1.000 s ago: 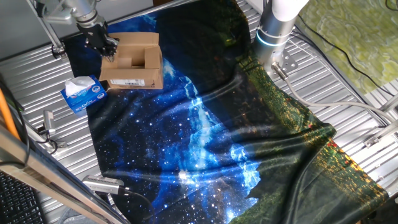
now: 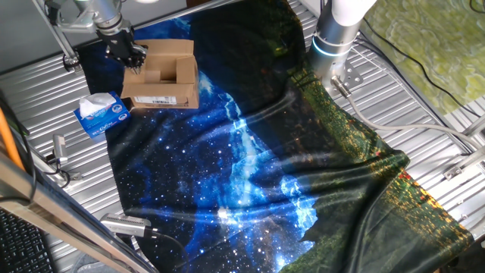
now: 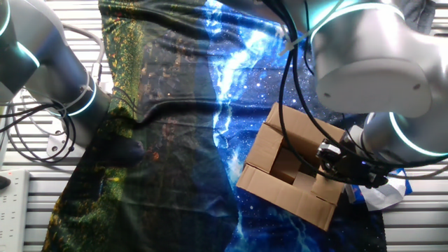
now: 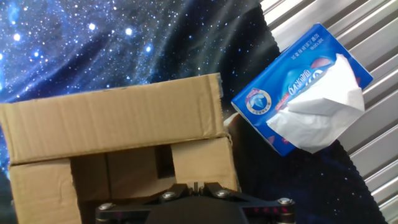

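Note:
An open cardboard box stands on the dark, star-printed cloth, its flaps folded outward. My gripper hangs over the left side of this box in exterior view 1. In the wrist view the fingertips of the gripper meet at the bottom centre, and nothing shows between them. Beyond them, the box's flap and part of its dark inside are visible; the rest of the inside is hidden. A blue tissue box with a white tissue sticking out sits beside the cardboard box.
The cloth is wrinkled and clear of objects across its middle. The column of another arm rises at the back right. A white adapter with a cable lies at the cloth's front left edge. Slatted metal surrounds the cloth.
My gripper has shifted slightly to the right above the cardboard box's left side. Both boxes and the cloth are unmoved.

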